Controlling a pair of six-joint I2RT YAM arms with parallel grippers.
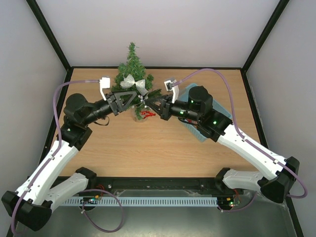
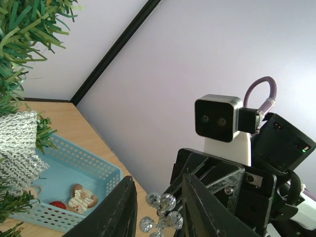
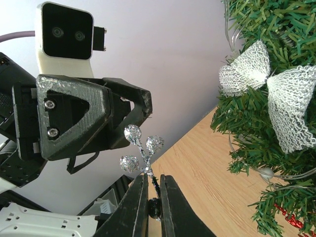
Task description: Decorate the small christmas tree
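Note:
In the middle of the top view stands the small green Christmas tree with a silver bow. A sprig of silver glitter balls sticks up from my right gripper, which is shut on its dark stem. Facing it is my left gripper, its fingers spread apart. In the left wrist view the silver balls appear in the gap between those fingers; whether they touch is unclear. Both grippers are close together in front of the tree, at the bow's lower right.
A light-blue basket stands right of the tree, partly behind my right arm, with a gingerbread-like figure and a red ornament inside. A red decoration hangs low on the tree. The table's front is clear.

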